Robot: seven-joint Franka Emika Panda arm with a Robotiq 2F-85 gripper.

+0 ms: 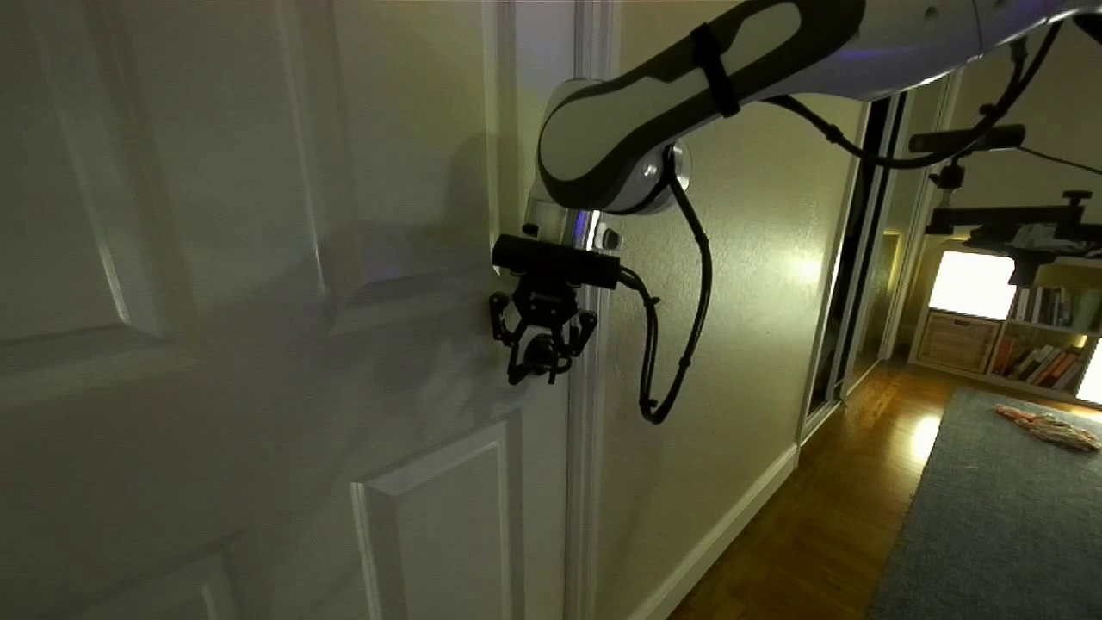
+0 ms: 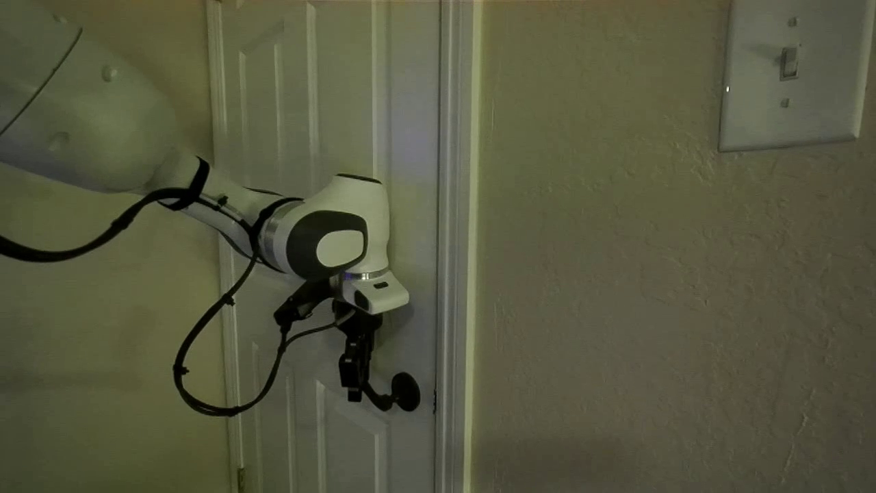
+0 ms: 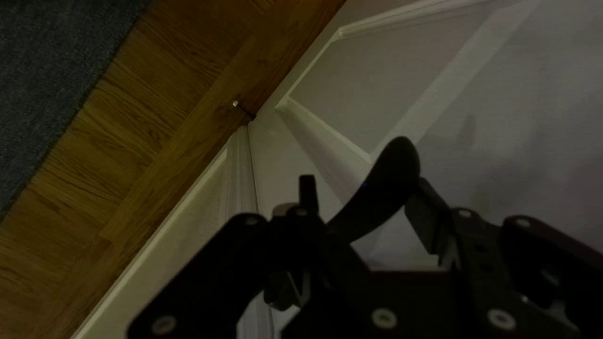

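A dark lever handle sits on the white panelled door, near its latch edge. Around the lever, my black gripper points downward, its fingers drawn in and shut on it. The curved lever runs between the two fingers in the wrist view, its rounded end sticking out past them. From the side, in exterior view 2, the gripper hangs just in front of the door at the lever's height. The exact contact between pads and lever is too dark to make out. The door stands closed in its frame.
The door frame and a plain wall lie right of the handle. A light switch plate is higher on that wall. Wood floor and a grey-blue rug lie below. A cable loop hangs off the wrist.
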